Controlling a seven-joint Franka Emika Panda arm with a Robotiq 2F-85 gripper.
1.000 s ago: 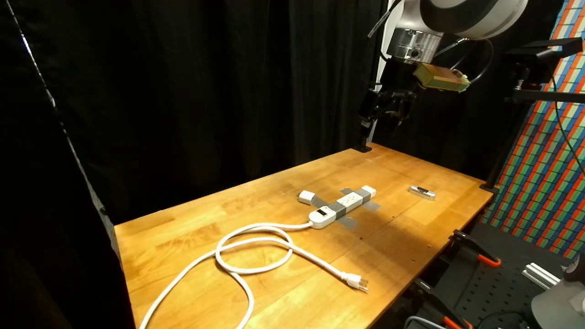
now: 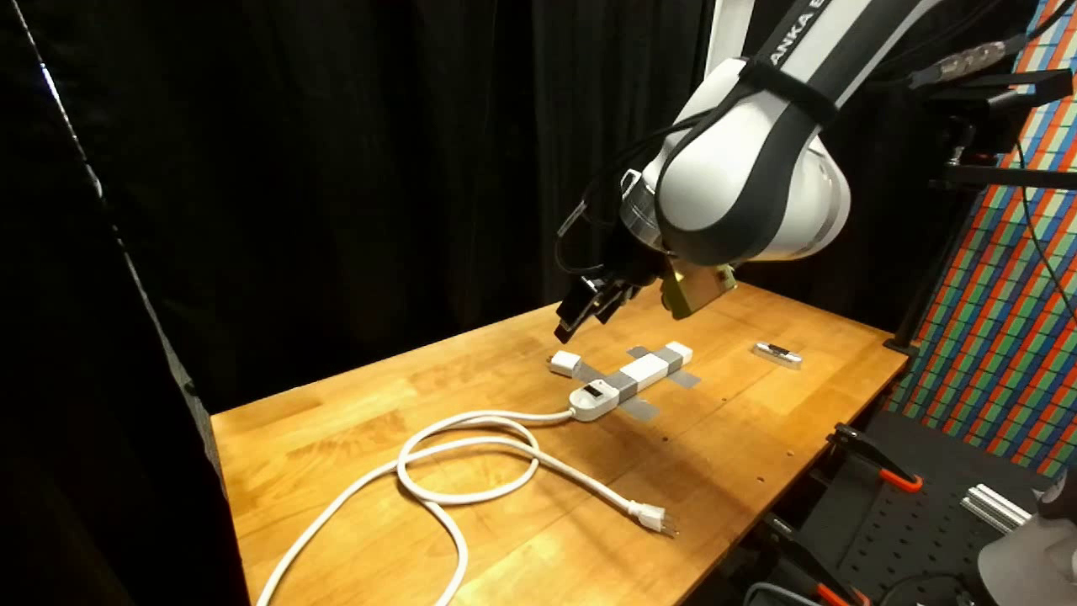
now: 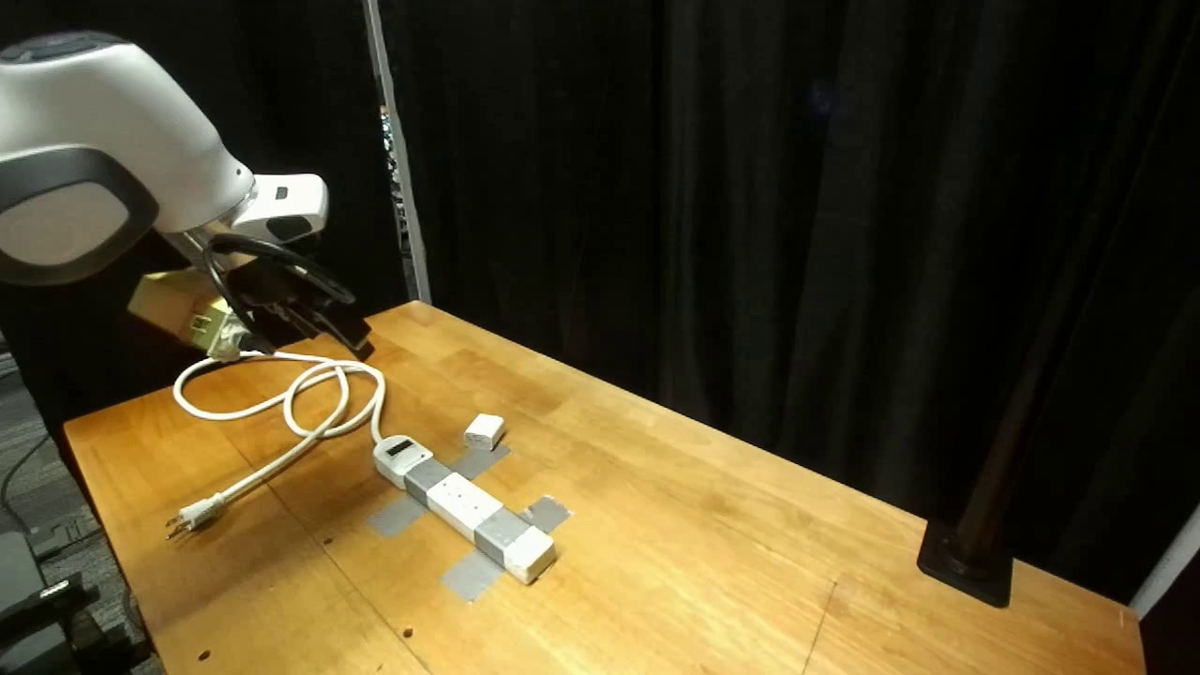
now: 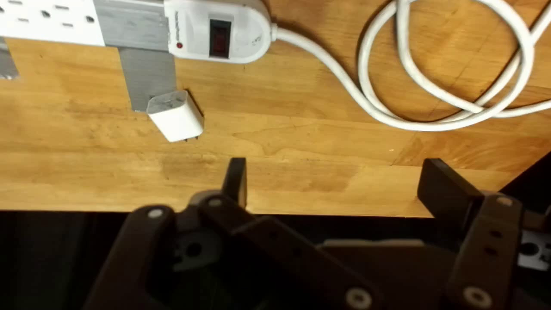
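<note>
A small white charger block [image 4: 179,122] lies on the table beside the power strip, its short prongs showing along one edge. The white power strip [image 3: 457,502] is held to the wood by strips of grey tape [image 3: 473,574]. In the wrist view my gripper is open, its fingers wide apart with only table between them. The charger is outside the fingers, up and to the left in that view. Exterior view 1 shows the gripper [image 2: 583,315] above the table, clear of the charger.
The strip's white cord [image 2: 474,495] lies looped on the table and ends in a plug [image 2: 651,517]. A small silver-grey item [image 2: 777,354] rests near the right edge. Black curtain [image 3: 787,225] borders the table's back. In exterior view 2 the table's right half is mostly bare.
My arm has come down and to the left in exterior view 1, from the back right corner to above the charger and strip. The objects on the table have not moved.
</note>
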